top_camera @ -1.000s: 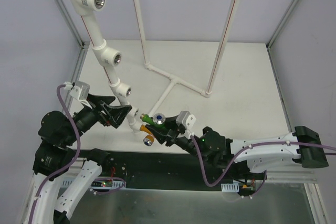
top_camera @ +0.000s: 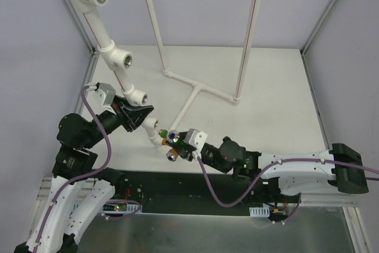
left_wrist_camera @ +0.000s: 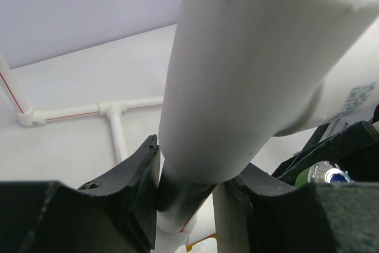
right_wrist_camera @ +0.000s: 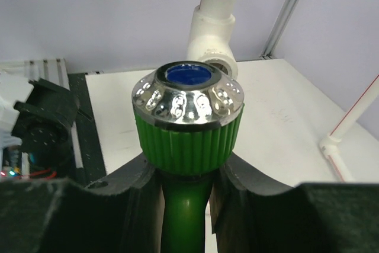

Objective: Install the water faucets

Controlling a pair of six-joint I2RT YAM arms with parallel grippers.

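A white pipe (left_wrist_camera: 231, 75) with sockets along its side rises from the white board. My left gripper (top_camera: 140, 118) has its fingers on both sides of this pipe, and in the left wrist view they meet it with no clear gap. A green faucet (right_wrist_camera: 186, 146) with a chrome head and blue end is held upright in the right wrist view, my right gripper (top_camera: 183, 141) being shut on its stem. An orange faucet (top_camera: 172, 155) sits low by the pipe, partly covered by the right gripper. Whether the green faucet touches a socket (top_camera: 151, 122) cannot be told.
A white pipe frame (top_camera: 198, 85) with a T-joint lies across the board, its two long bars running to the back. Grey side walls (top_camera: 349, 81) enclose the space. The board's right part (top_camera: 278, 105) is clear.
The left gripper moved right, onto the pipe, and the pipe's upper part shifted left. The right gripper and green faucet have moved slightly left. The orange faucet shifted slightly in view.
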